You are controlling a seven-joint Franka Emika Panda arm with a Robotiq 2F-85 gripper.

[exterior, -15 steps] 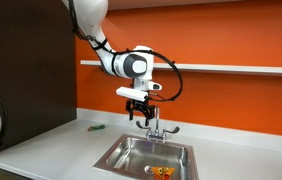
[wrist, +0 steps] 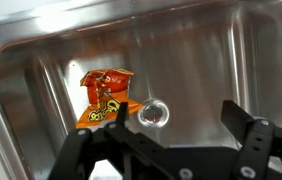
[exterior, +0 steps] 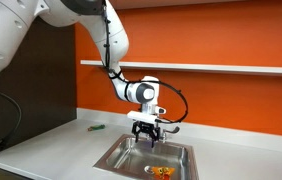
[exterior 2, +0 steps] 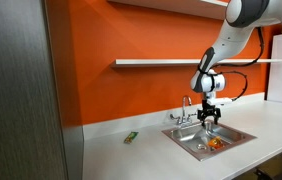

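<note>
An orange packet with yellow lettering (wrist: 106,95) lies on the bottom of the metal sink (wrist: 196,60), left of the round drain (wrist: 153,113) in the wrist view. In exterior view 1 the packet (exterior: 162,172) is near the front right of the basin, and exterior view 2 shows the packet (exterior 2: 216,143) too. Above the basin, my gripper points down with its fingers wide apart and nothing between them. In the wrist view its left finger overlaps the packet's lower edge. My gripper (exterior: 145,135) is over the back of the sink in exterior view 1.
A faucet (exterior 2: 186,108) stands behind the sink, close to the arm. A small green object (exterior 2: 131,137) lies on the white counter (exterior 2: 121,160), well away from the basin. A white shelf (exterior: 221,69) runs along the orange wall.
Over the last second my gripper has come down towards the sink, shifting slightly right in exterior view 1. The packet and the green object have stayed put.
</note>
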